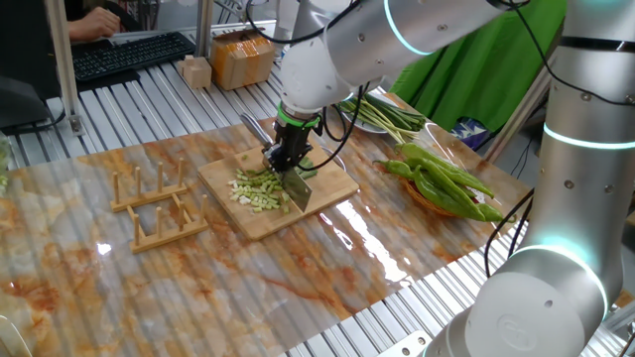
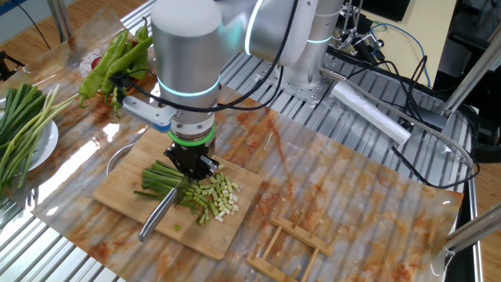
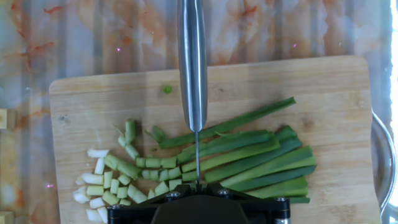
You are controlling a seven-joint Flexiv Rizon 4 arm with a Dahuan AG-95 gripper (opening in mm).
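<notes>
My gripper [image 1: 285, 164] is shut on a knife, whose blade [image 1: 298, 190] points down at the wooden cutting board [image 1: 253, 226]. The knife's steel handle [image 2: 159, 213] sticks out to one side. In the wrist view the thin blade edge lies between cut pieces [image 3: 115, 186] of white and pale green stalk on the left and longer green leaf lengths [image 3: 261, 158] on the right. Part of the blade is hidden under the gripper in that view, so its contact with the board cannot be told there.
A wooden peg rack [image 1: 159, 236] stands left of the board. Green peppers [image 1: 442, 183] fill a basket to its right, and a plate of long green stalks [image 2: 31, 129] lies behind. A metal rim [image 3: 384, 158] touches the board's side. The front table surface is clear.
</notes>
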